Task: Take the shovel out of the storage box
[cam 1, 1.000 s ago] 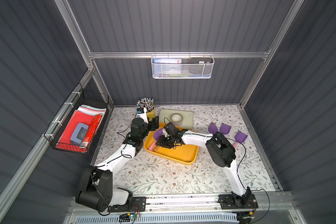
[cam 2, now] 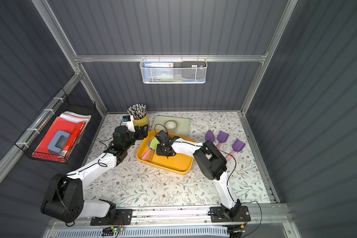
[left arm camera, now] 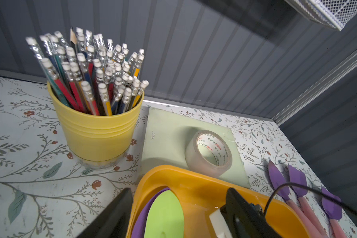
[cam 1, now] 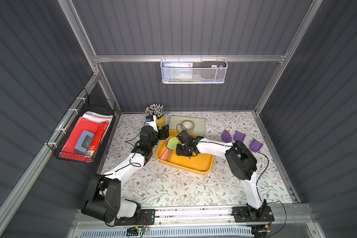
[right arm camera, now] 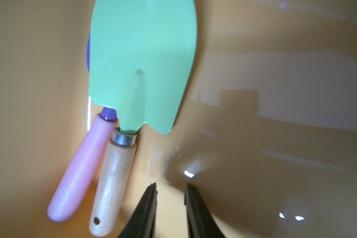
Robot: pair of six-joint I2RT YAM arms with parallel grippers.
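In the orange storage box [cam 1: 198, 166] lie a green shovel [right arm camera: 142, 55] with a wooden handle [right arm camera: 113, 182] and, partly beneath it, a purple shovel with a pink handle [right arm camera: 79, 170]. My right gripper is inside the box, low and beside the handles, its fingers apart with nothing between them. My left gripper hangs over the box's back left corner near the pencil cup, fingers open and empty.
A yellow pencil cup [left arm camera: 95, 134] stands behind the left gripper. A tape roll [left arm camera: 208, 152] on a green mat is behind the box. Several purple shovels [cam 1: 238, 136] lie at the right. The front table is clear.
The right arm has shifted slightly right, uncovering more of the green shovel. The box has also moved slightly right. The left arm has shifted only slightly.
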